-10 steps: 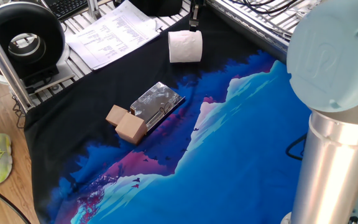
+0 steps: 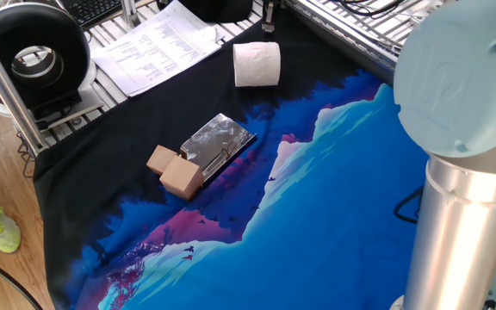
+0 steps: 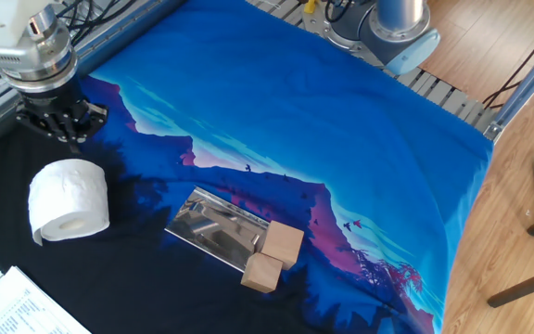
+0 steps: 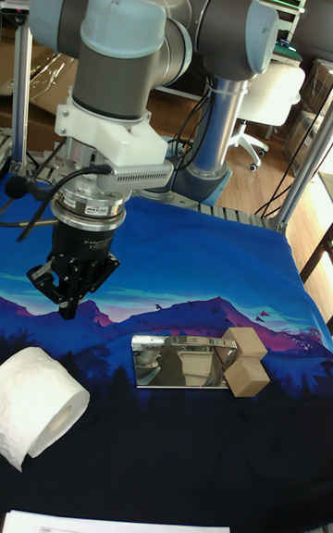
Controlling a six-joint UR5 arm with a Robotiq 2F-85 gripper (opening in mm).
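My gripper (image 4: 69, 312) hangs in the air above the cloth, black, pointing down; its fingertips come together with nothing seen between them. In exterior view 2 the gripper (image 3: 74, 145) is just behind a white paper roll (image 3: 68, 200), apart from it. The roll (image 4: 42, 404) lies on its side on the black part of the cloth. To the right of it in exterior view 3 is a shiny silver box (image 4: 178, 362), with two small brown blocks (image 4: 245, 376) against its end. In exterior view 1 only the tip of the gripper shows, at the top edge.
Printed sheets (image 2: 158, 47) lie by the table's edge, near a black round device (image 2: 33, 56). The blue part of the cloth (image 3: 323, 102) is clear. My arm's base (image 3: 392, 32) stands at the far edge.
In exterior view 1 the gripper tip has drawn slightly upward in the picture, away from the roll. A person's shoe at the left has shifted. The roll, box and blocks stay put.
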